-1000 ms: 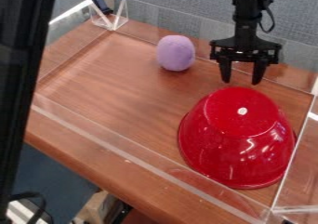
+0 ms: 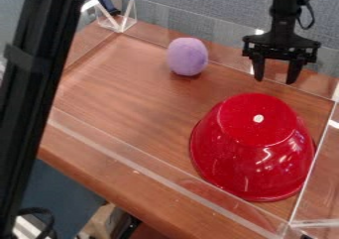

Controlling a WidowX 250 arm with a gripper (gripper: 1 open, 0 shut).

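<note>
The black arm reaches down at the back right, its gripper (image 2: 276, 66) hanging above the wooden surface with its two fingers apart and nothing seen between them. To its left rests a light purple ball (image 2: 187, 57). A large red upturned bowl (image 2: 252, 154) fills the front right, below the gripper.
Clear low walls border the wooden table (image 2: 113, 104), with a clear corner piece (image 2: 117, 15) at the back left. The left and middle of the surface are clear. A dark vertical band covers the far left of the view.
The gripper has shifted to the right and slightly up compared with a second ago. The ball and bowl stay where they were.
</note>
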